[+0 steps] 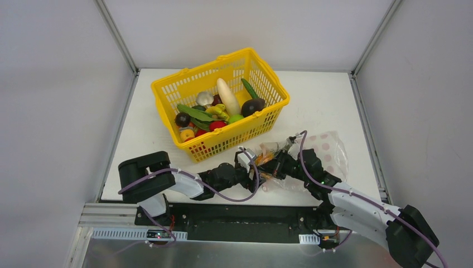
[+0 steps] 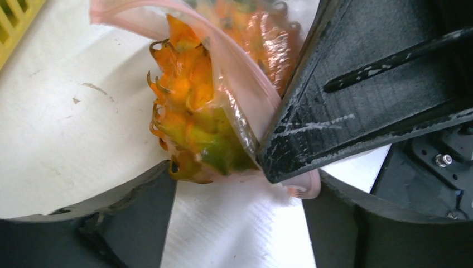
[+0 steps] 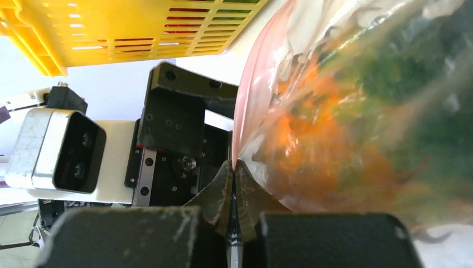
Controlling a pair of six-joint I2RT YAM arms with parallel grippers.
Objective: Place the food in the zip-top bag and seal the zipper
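Observation:
The clear zip top bag (image 1: 329, 153) with pink dots lies at the right front of the table. An orange and green spiky food item (image 2: 192, 114) sits in its mouth, one end sticking out past the pink rim (image 2: 248, 67). My left gripper is open, its fingers (image 2: 131, 209) spread on either side of that end and of a lower corner of the rim. In the right wrist view, my right gripper is shut at the bag's pink edge, with the film pinched at its fingertips. One dark right finger (image 2: 340, 95) hides part of the rim.
A yellow basket (image 1: 223, 134) of vegetables and fruit stands behind the grippers, close to the left one. Both grippers are crowded together near the table's front edge. Bare table (image 1: 318, 92) shows at the back right.

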